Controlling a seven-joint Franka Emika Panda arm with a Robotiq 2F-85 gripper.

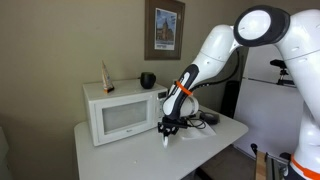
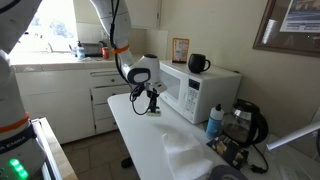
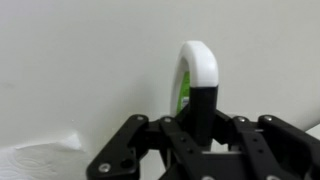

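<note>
In the wrist view, an object with a curved white edge and a green inner part [image 3: 196,64] stands up between my gripper's fingers. The same object shows as a small pale piece [image 1: 165,142] under my gripper [image 1: 167,131] in exterior view 1. My gripper [image 2: 153,104] is shut on it, close above the white table [image 2: 135,125], in front of the microwave. Exterior view 2 shows only a small pale part of the object, low at the fingertips. I cannot tell whether it touches the table.
Behind the gripper is a white microwave [image 1: 123,112] with a black mug [image 1: 148,80] and a cone-like item [image 1: 106,78] on top. A blue bottle [image 2: 215,122] and white cloth [image 2: 184,155] lie along the table. Its front left is clear.
</note>
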